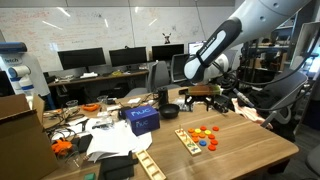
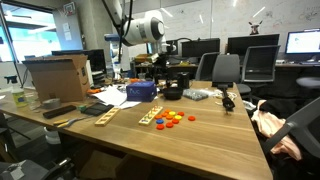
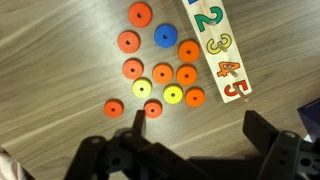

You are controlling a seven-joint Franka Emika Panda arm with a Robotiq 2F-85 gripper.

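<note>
Small round discs lie loose on the wooden table in the wrist view: several red ones, among them a red disc, several orange ones such as an orange disc, a yellow disc with another to its left, and a blue disc. Beside them lies a pale wooden board with painted numbers; 2, 3, 4 and 5 show. My gripper stands open over the table, its black fingers far apart at the lower edge. No object is between the fingers.
A blue box stands behind a second pale strip. Nearby are white papers and a black bowl. A big cardboard box fills the table's far left in exterior view 2. The table's front right is bare.
</note>
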